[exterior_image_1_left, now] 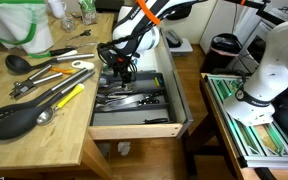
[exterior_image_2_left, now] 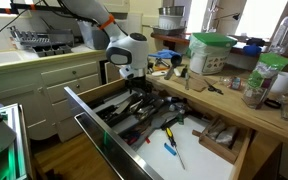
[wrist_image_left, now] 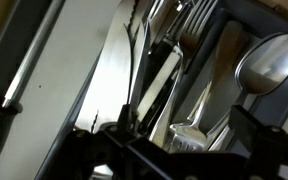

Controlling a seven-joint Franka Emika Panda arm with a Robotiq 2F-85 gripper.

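Note:
My gripper [exterior_image_1_left: 123,76] is low over the open drawer [exterior_image_1_left: 138,131], above the cutlery in its dark tray. In the wrist view the dark fingers [wrist_image_left: 124,143] stand wide apart at the bottom edge, with no object gripped between them. Beneath them lie a fork [wrist_image_left: 190,132], a shiny spoon [wrist_image_left: 268,64] and a second fork [wrist_image_left: 193,25]. Knives with bright blades [wrist_image_left: 109,75] fill the left side of the tray. Whether the fingertips touch any of the cutlery cannot be told.
On the wooden counter [exterior_image_1_left: 66,141] beside the drawer lie ladles and a black slotted spoon [exterior_image_1_left: 20,122]. A yellow-handled tool [exterior_image_1_left: 68,99] rests near its edge. Several tools, including a screwdriver with a yellow and black handle, lie in the drawer's white-floored part.

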